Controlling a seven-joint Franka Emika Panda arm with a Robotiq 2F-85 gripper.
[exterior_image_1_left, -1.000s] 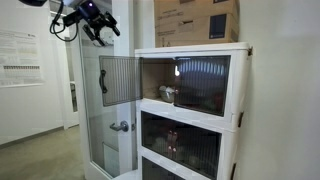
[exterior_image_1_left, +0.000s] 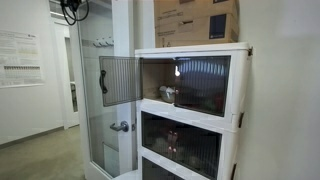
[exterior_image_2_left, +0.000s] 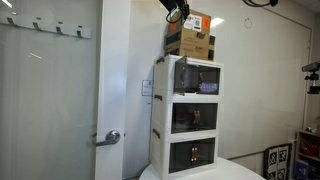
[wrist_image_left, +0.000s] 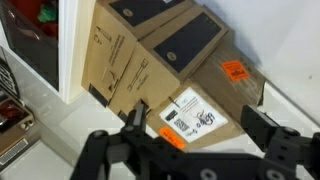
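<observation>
My gripper is open, its black fingers spread apart along the bottom of the wrist view with nothing held between them. In exterior view 1 only part of the gripper (exterior_image_1_left: 74, 12) shows at the top edge, left of the cabinet. Exterior view 2 has the gripper (exterior_image_2_left: 177, 12) high up, near the top of the stacked boxes. A white cabinet (exterior_image_1_left: 242, 92) has several compartments with dark ribbed doors. Its top-left door (exterior_image_1_left: 120, 80) stands swung open, and a small pale item (exterior_image_1_left: 167, 93) lies inside that compartment. The top-right door (exterior_image_1_left: 203, 84) looks shut.
Cardboard boxes (exterior_image_1_left: 195, 22) are stacked on top of the cabinet, below my gripper in the wrist view. A glass door with a lever handle (exterior_image_2_left: 108, 138) stands left of the cabinet. The cabinet rests on a white table (exterior_image_2_left: 225, 171).
The arm rose and shifted across exterior view 1, so that most of it is now out of the frame at the top. The cabinet, its open door and the boxes look unmoved.
</observation>
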